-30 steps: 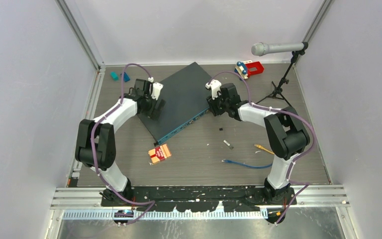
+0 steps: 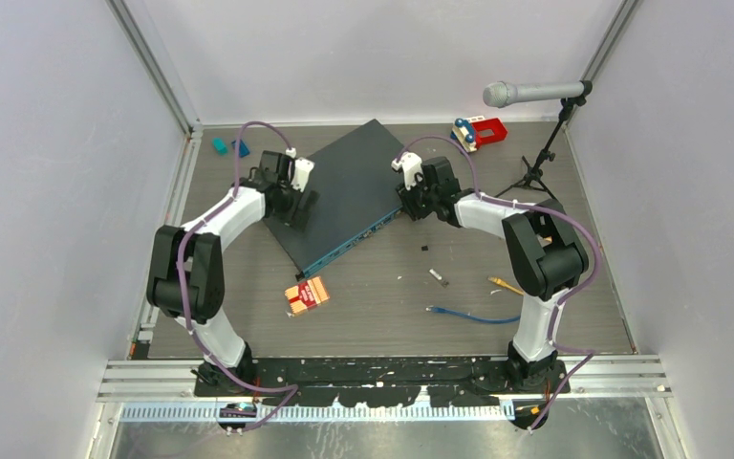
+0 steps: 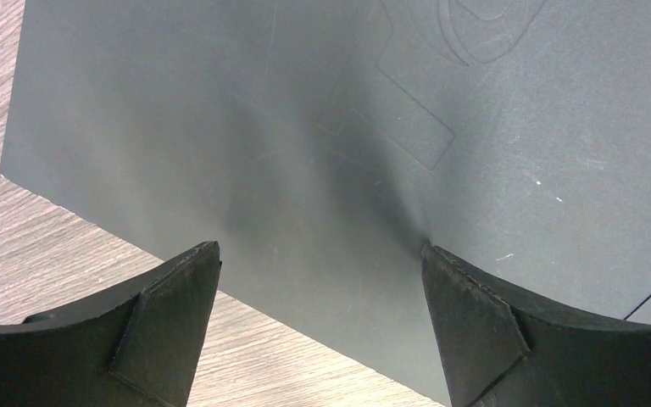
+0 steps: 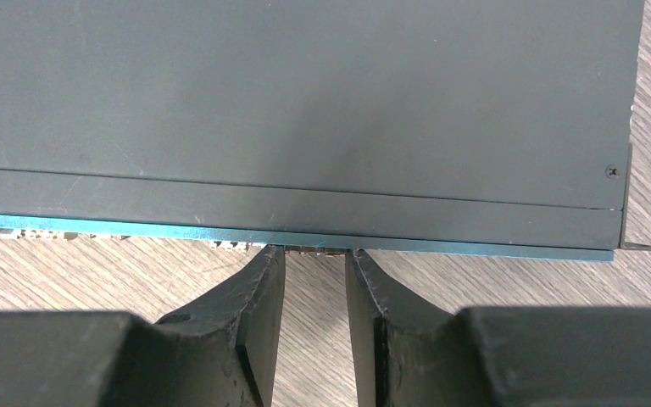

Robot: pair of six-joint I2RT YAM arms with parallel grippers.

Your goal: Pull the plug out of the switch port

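A flat dark network switch [image 2: 344, 182] lies diagonally on the table, its blue port edge [image 4: 136, 228] facing the near right. My left gripper is open above the switch top, only bare dark metal between its fingers. My right gripper stands open at the port edge, near the switch's right end, fingertips at or just under the blue lip. The ports are mostly hidden under that lip, and I cannot tell whether a plug sits between the fingers.
A blue cable [image 2: 473, 317] and yellow item [image 2: 504, 285] lie front right, a red-and-cream packet [image 2: 307, 295] front left. A microphone stand [image 2: 535, 167] and red toy [image 2: 489, 129] stand back right. The middle front is largely clear.
My right arm has shifted very slightly toward the switch over the last second. The left arm and the switch look unmoved.
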